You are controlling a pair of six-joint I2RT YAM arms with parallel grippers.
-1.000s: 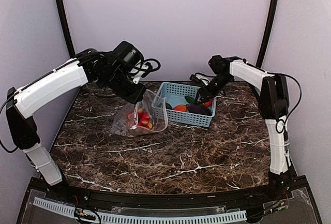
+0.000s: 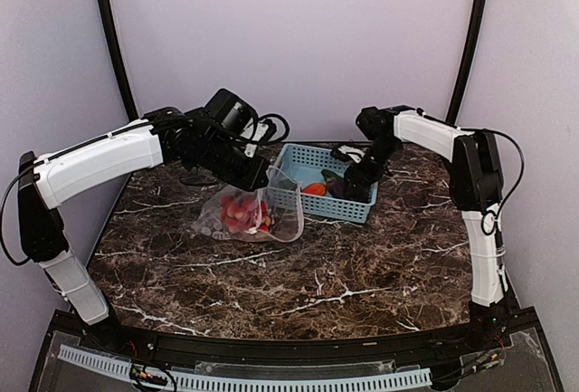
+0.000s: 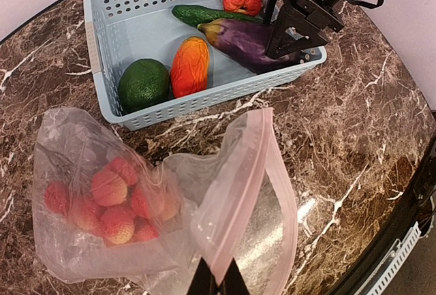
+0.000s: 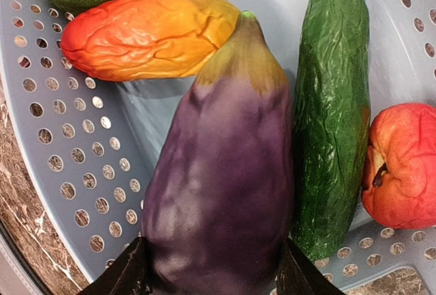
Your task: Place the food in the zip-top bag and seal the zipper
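The clear zip top bag (image 3: 102,247) lies on the table with several reddish lychee-like fruits (image 3: 117,223) inside. My left gripper is shut on the pink-edged rim of its mouth, which gapes toward the right. Inside the blue basket, my right gripper has its fingers against both sides of the purple eggplant (image 4: 221,165), shut on its thick end. Beside the eggplant are a green cucumber (image 4: 330,104), an orange-red mango-like fruit (image 4: 150,33), a dark green avocado (image 3: 144,85) and a red round fruit (image 4: 407,165).
The blue perforated basket (image 3: 197,103) stands behind and to the right of the bag, its walls close around the right gripper. The marble-patterned table (image 2: 298,288) is bare in front.
My right gripper has come down into the basket and closed around the eggplant. My left gripper has shifted slightly right and lower, bringing the bag's rim along.
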